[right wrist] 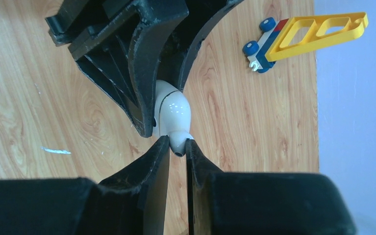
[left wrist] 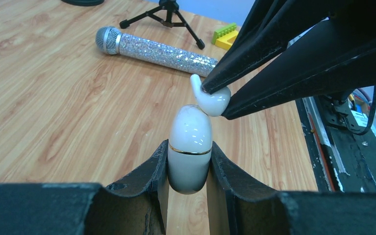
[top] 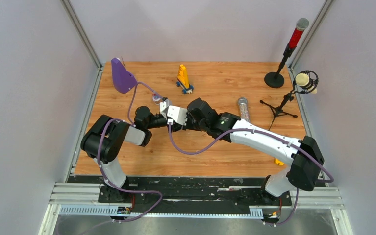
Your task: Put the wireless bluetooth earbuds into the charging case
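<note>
The white charging case (left wrist: 189, 134), a rounded pod with a thin gold line round it, stands upright between the fingers of my left gripper, which is shut on it. My right gripper is shut on a small white earbud (right wrist: 178, 139). In the left wrist view the earbud (left wrist: 214, 102) sits at the top end of the case, seeming to touch it, its stem pointing up. From the right wrist view the case (right wrist: 174, 110) lies just beyond the earbud, within the black left fingers. Arms hide both from the top view.
A silver microphone (top: 243, 108) lies to the right. Microphone stands (top: 275, 79) are at the far right, a yellow toy vehicle (top: 184, 79) at the back and a purple object (top: 122, 77) at the back left. The front middle of the table is bare.
</note>
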